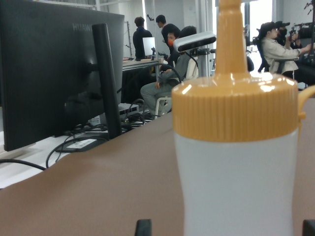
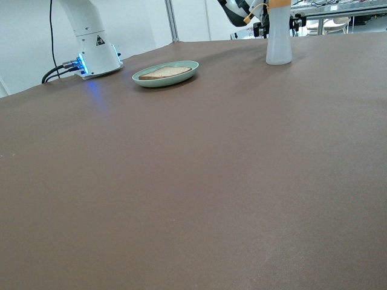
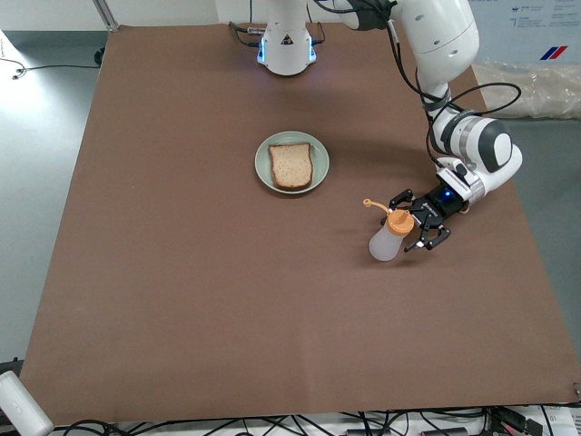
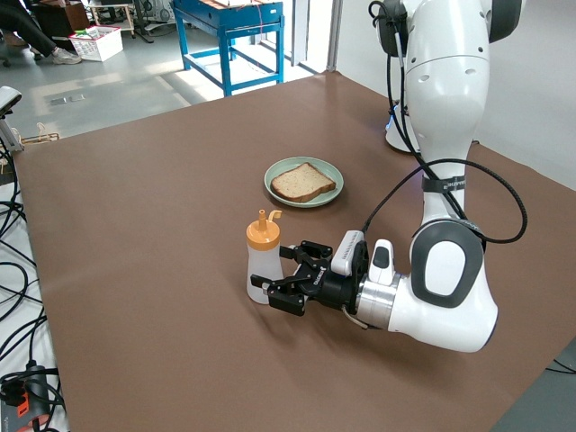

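A squeeze bottle (image 3: 386, 243) with an orange cap and white translucent body stands upright on the brown table (image 3: 218, 291). My gripper (image 3: 399, 222) is open around or just beside it, low at its body; in the wrist view the bottle (image 1: 236, 187) fills the space between the black fingertips, with a gap visible at the left one. The right camera also shows the bottle (image 4: 265, 265) at the gripper's tips. A slice of bread (image 3: 290, 166) lies on a pale green plate (image 4: 279, 171), farther back and left of the bottle.
The front and left of the table are clear. Cables and equipment (image 3: 508, 422) run along the front edge outside the table. A monitor (image 1: 49, 64) and several people appear beyond the table in the wrist view.
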